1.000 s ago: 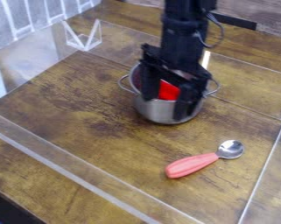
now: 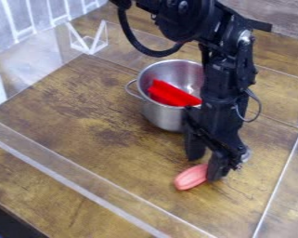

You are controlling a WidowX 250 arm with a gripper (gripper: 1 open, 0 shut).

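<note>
My dark gripper [image 2: 213,153] reaches down at the right of the table, over a pink-handled spoon [image 2: 191,177] lying on the wood. Only the pink handle shows; the spoon's head is hidden behind the gripper. Whether the fingers are open or closed on it I cannot tell. Behind and left of the gripper stands a steel pot [image 2: 161,113] with a red object [image 2: 170,93] inside.
The wooden table [image 2: 71,139] is clear at the left and front. A white frame-like object [image 2: 89,39] is at the back left. Clear panels edge the workspace.
The gripper has come from over the pot down and forward onto the spoon, now covering its head. The pot and red object appear in place.
</note>
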